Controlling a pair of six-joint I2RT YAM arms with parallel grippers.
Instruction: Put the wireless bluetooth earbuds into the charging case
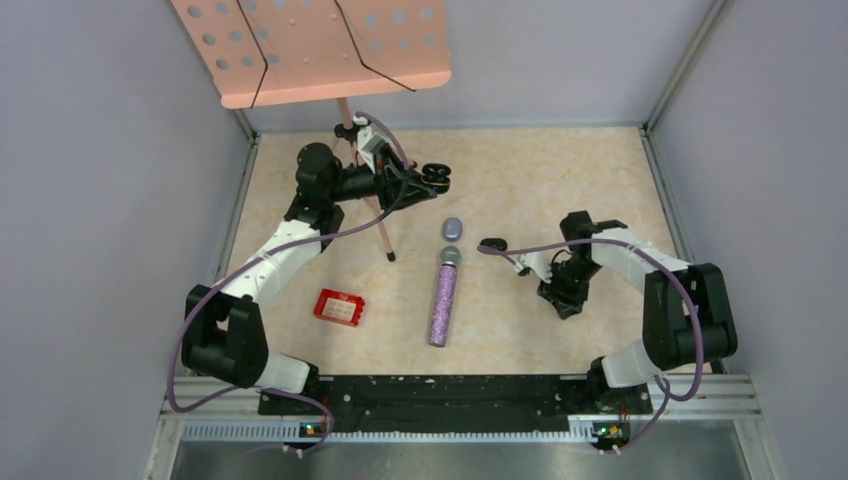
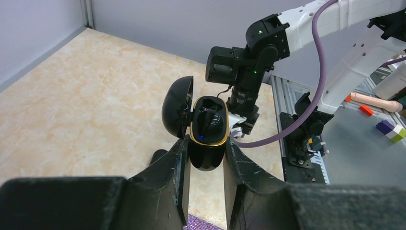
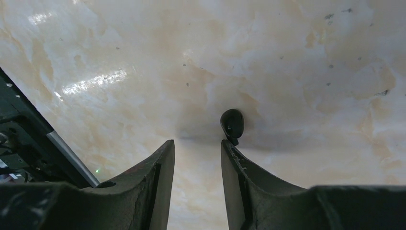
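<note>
A black open earbud case with a gold rim [image 2: 208, 129] is held up by my left gripper, which is shut on it above the back left of the table. My right gripper is low over the right part of the table, part open, with a small black earbud [image 3: 232, 122] lying just beyond its right fingertip. In the top view that earbud is hidden under the right arm.
A purple glitter microphone [image 1: 443, 300], a blue-grey oval object [image 1: 452, 229], another black oval object [image 1: 493, 243] and a red box [image 1: 340, 308] lie on the table. A pink stand is at the back left.
</note>
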